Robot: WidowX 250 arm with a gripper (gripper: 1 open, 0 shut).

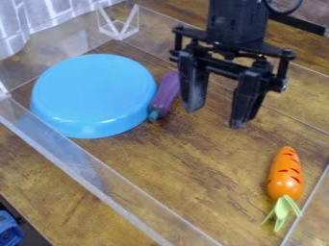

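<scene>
My black gripper (217, 88) hangs over the middle of the wooden board, its fingers spread apart with nothing seen between them. Just left of and behind its left finger lies a purple eggplant (166, 94). An upturned light-blue round bowl or dish (90, 94) sits at the left. An orange toy carrot (284, 176) with green leaves lies at the lower right.
Clear plastic walls (64, 158) border the work area on the left and around it. A blue object (7, 230) is outside at the lower left corner. The board's lower middle is free.
</scene>
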